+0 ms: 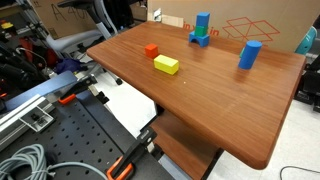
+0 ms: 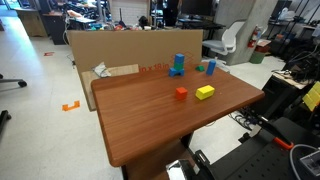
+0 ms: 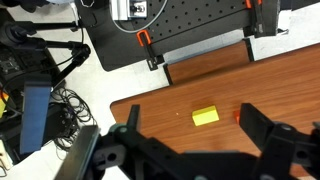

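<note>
On the brown table, a yellow block (image 1: 166,65) lies flat, with a red cube (image 1: 151,50) a short way from it. A blue cylinder (image 1: 250,55) stands upright toward the far side. Apart from it is a stack (image 1: 201,28) with blue at its top, green in the middle and a blue base. The wrist view looks down from above on the yellow block (image 3: 205,115) and part of the red cube (image 3: 238,117). My gripper is open there, its dark fingers wide apart above the table, not touching either block.
A cardboard panel (image 2: 125,52) rises along the table's far edge. The dark robot bench (image 3: 190,30) with cables and orange-handled clamps adjoins the near side. Much of the table (image 2: 135,115) is bare. A crumpled white item (image 2: 101,70) lies near the panel.
</note>
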